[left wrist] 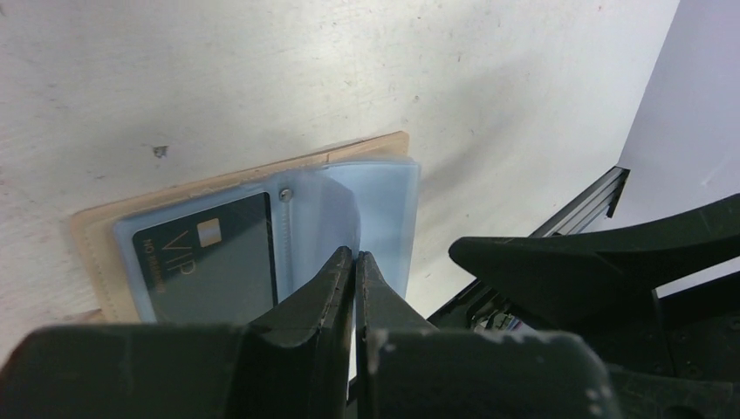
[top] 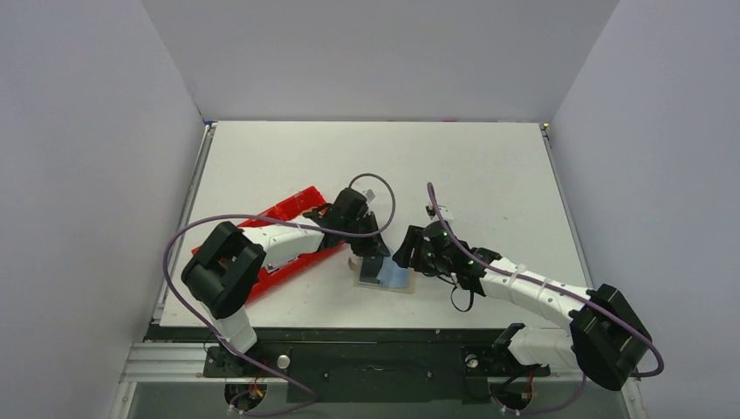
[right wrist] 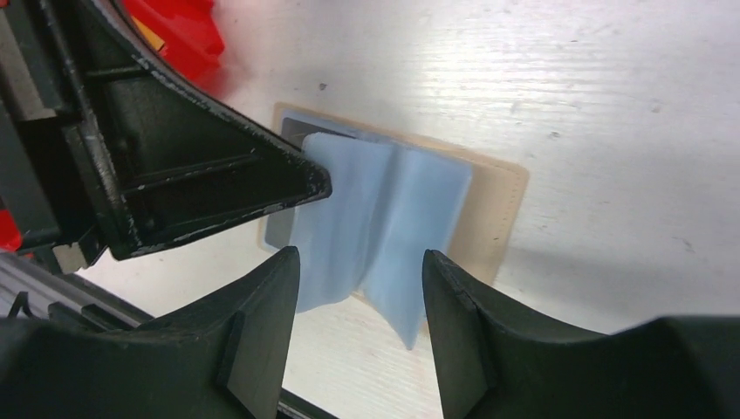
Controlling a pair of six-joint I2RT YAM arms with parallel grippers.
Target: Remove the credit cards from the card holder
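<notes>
The beige card holder (top: 397, 289) lies open on the table between my arms, with blue-tinted plastic sleeves. In the left wrist view a dark card (left wrist: 209, 262) marked VIP rests in a sleeve. Beside it a clear blue sleeve page (left wrist: 388, 209) is bent up along a curve. My left gripper is shut, its tips against that curve; whether film is pinched between them cannot be told. Over the holder, my right gripper stands open, with raised blue sleeve (right wrist: 414, 227) visible beyond and between its fingers, nothing gripped.
A red tray (top: 297, 202) lies slanted under the left arm, left of the holder. Bare white table (top: 471, 166) stretches behind and to the right. The two grippers are close together over the holder.
</notes>
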